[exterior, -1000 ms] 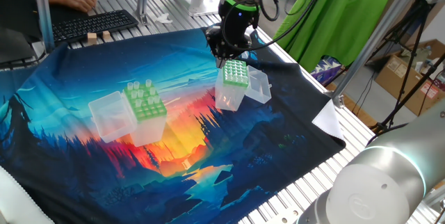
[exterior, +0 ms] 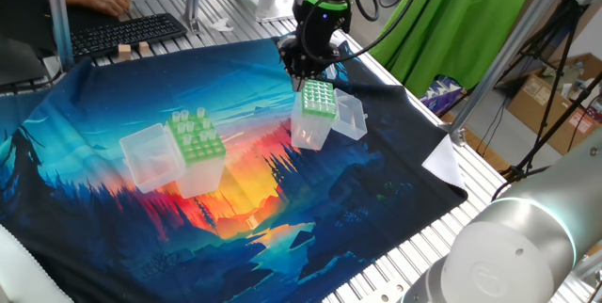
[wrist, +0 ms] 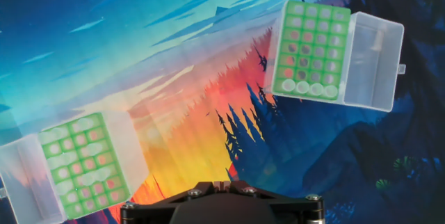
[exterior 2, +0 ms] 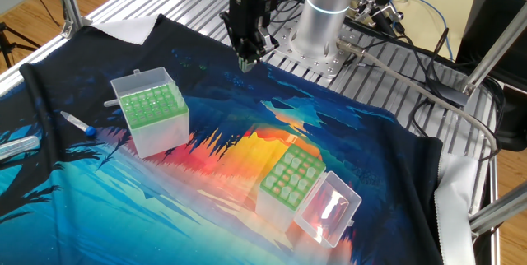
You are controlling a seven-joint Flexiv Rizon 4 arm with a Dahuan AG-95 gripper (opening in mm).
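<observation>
Two clear plastic boxes with green grid racks stand on the printed cloth, their lids folded open. One box (exterior: 196,157) has several white tubes sticking up from its rack; in the wrist view this tube box (wrist: 85,165) is at lower left. The other box (exterior: 314,115) stands across the cloth, and its rack (exterior 2: 152,104) looks flatter in exterior view 2. In the wrist view, a row of pale round tops lines the near edge of this second box (wrist: 311,51). My gripper hangs above the cloth, apart from both boxes, its fingertips together with nothing visible between them.
A blue-capped pen (exterior 2: 78,123) lies beside the flatter-looking box. A keyboard (exterior: 129,35) and a person's hand (exterior: 105,0) are at the table's far left in exterior view 1. Bare cloth (exterior 2: 218,154) separates the boxes.
The arm above the gripper has shifted slightly in exterior view 1, and its hanging cable has moved. Both boxes stay in place.
</observation>
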